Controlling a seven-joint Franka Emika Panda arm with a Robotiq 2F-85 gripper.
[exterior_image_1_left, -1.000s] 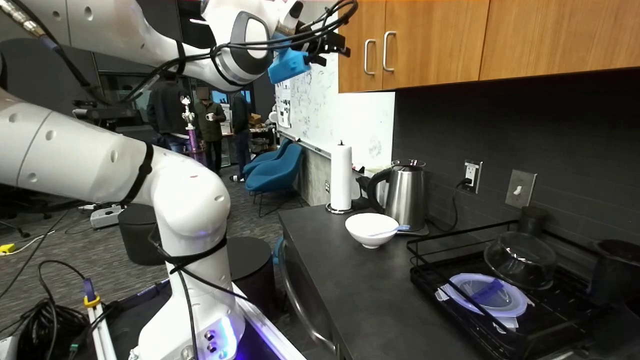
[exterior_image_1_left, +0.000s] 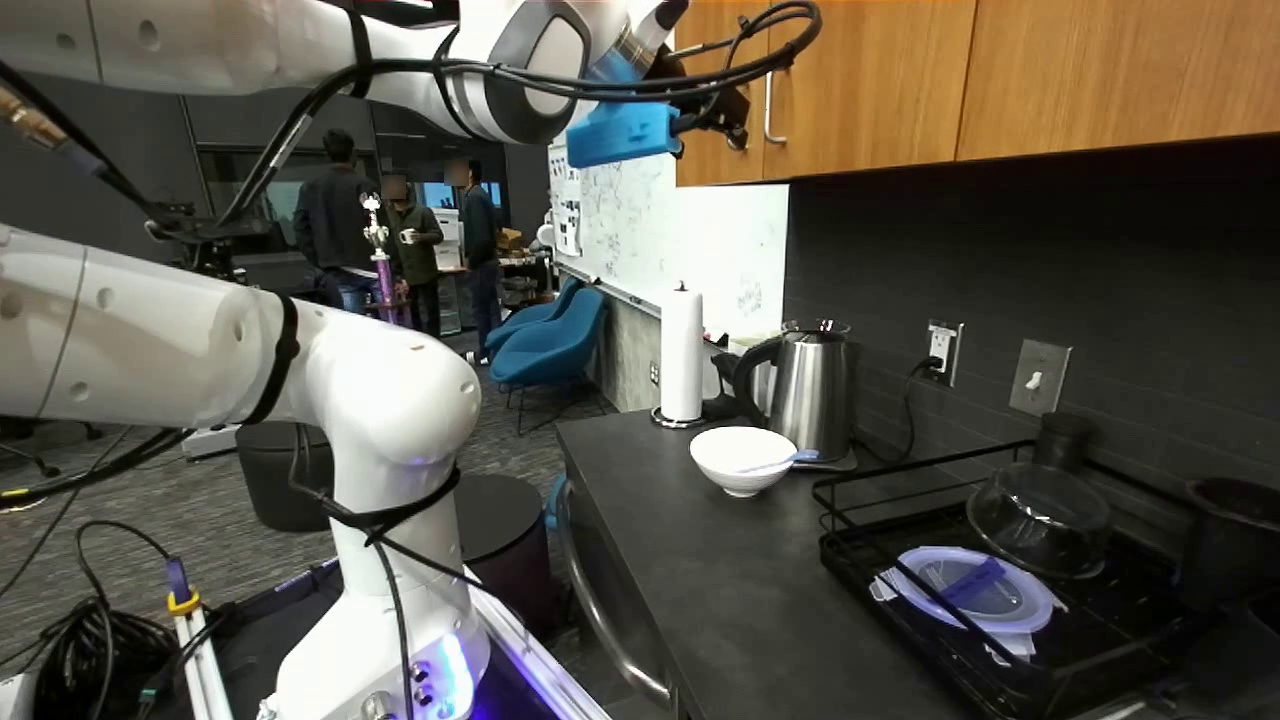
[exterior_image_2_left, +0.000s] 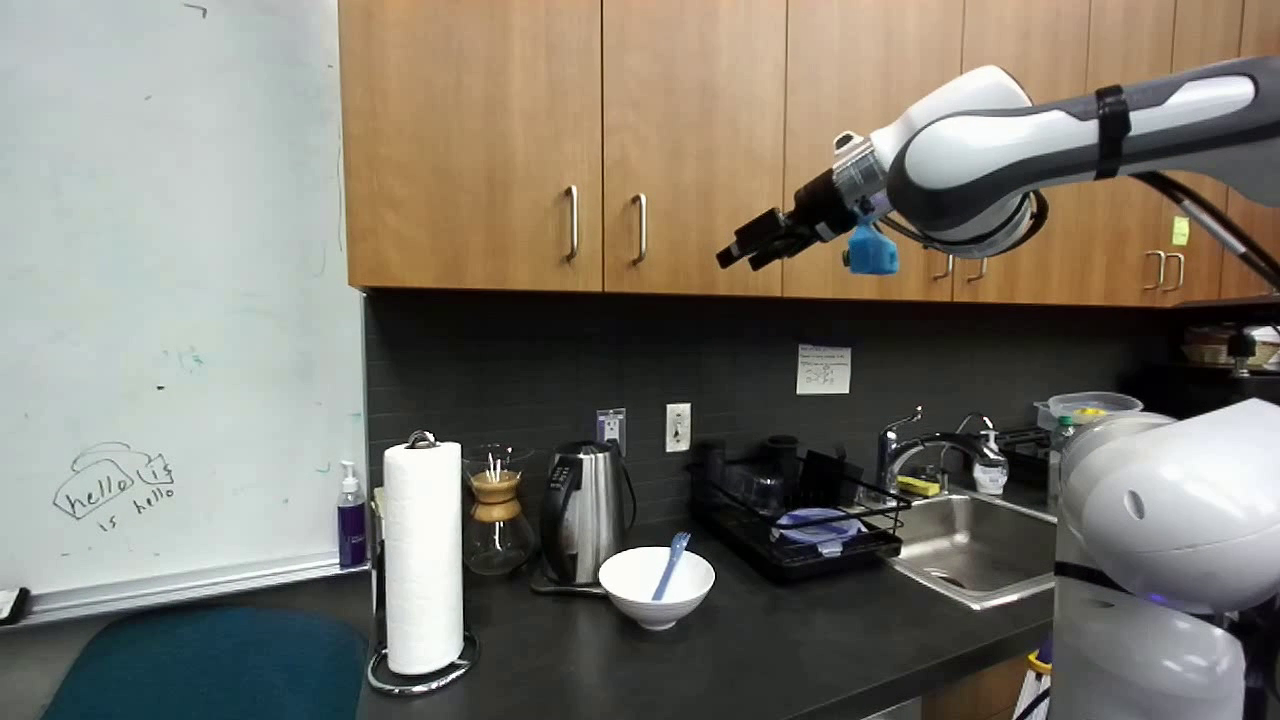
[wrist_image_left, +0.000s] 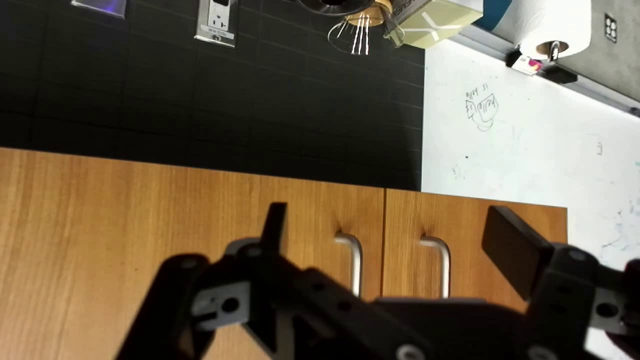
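My gripper is open, its two dark fingers spread wide with nothing between them. In the wrist view, the wooden cabinet doors (wrist_image_left: 180, 228) fill the lower part. Two metal handles, the left one (wrist_image_left: 357, 264) and the right one (wrist_image_left: 445, 264), appear between the fingers, on either side of the door seam. From exterior view 2, the gripper (exterior_image_2_left: 741, 254) is to the right of both handles, the nearer being the right-hand handle (exterior_image_2_left: 641, 228). In exterior view 1 the gripper (exterior_image_1_left: 722, 118) partly covers the handle area. I see no contact with the doors.
On the counter (exterior_image_2_left: 540, 672) below stand a paper towel roll (exterior_image_2_left: 422, 558), a steel kettle (exterior_image_2_left: 588, 510) and a white bowl (exterior_image_2_left: 630, 584) with a blue utensil (exterior_image_2_left: 672, 564). A black dish rack (exterior_image_2_left: 744, 546) and the sink (exterior_image_2_left: 978, 546) lie further right.
The counter items have stayed put.
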